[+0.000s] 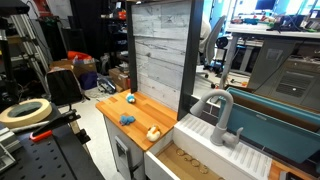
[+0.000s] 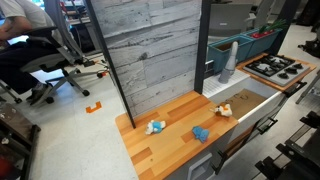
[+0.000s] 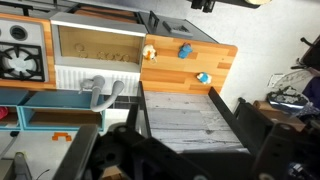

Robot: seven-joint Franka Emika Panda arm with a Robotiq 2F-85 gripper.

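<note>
Three small toys rest apart on the wooden counter [image 3: 170, 77]: a yellowish-white one [image 3: 149, 52] nearest the drawer, a blue one [image 3: 185, 50], and a blue-and-white one [image 3: 204, 77]. The same trio shows in exterior view 2 as the yellowish toy [image 2: 223, 110], blue toy [image 2: 200, 133] and blue-and-white toy [image 2: 155, 127]. At the bottom of the wrist view, my gripper is open, its dark fingers spread well apart with only the grey wood panel seen between them. None of the toys is in its grasp. The exterior views do not show the fingertips clearly.
Beside the counter an open white drawer [image 1: 185, 162] stands out. Behind it are a grey faucet [image 1: 222, 110] and a blue-green bin [image 1: 265, 128]. A tall grey plank panel [image 2: 160, 65] rises along the counter's back. A stove [image 2: 275, 68] lies farther along.
</note>
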